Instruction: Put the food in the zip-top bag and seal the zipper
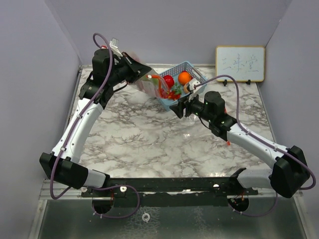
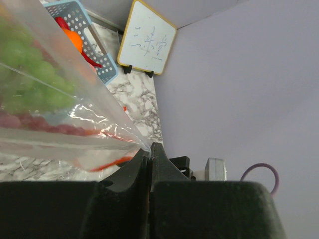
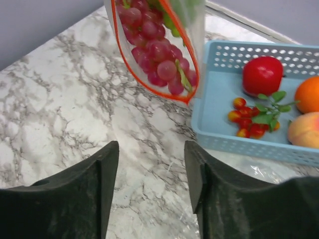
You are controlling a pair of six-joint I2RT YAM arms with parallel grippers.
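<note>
My left gripper is shut on a corner of a clear zip bag [image 2: 107,122], holding it up. Green grapes [image 2: 35,69] show blurred inside in the left wrist view; red grapes [image 3: 159,57] hang low in the bag in the right wrist view. Its red zip strip [image 3: 133,74] runs around the lower edge there; whether the zip is sealed cannot be told. From above, the bag [image 1: 145,85] is blurred beside the left arm. My right gripper stands open and empty, apart from the bag and below it in its own view.
A blue basket [image 3: 222,143] at the back holds a red apple [image 3: 262,75], an orange [image 3: 307,94], a peach [image 3: 305,130] and small tomatoes [image 3: 244,113]. Another flat clear bag with a red strip [image 1: 228,143] lies at right. The front middle of the marble table is bare.
</note>
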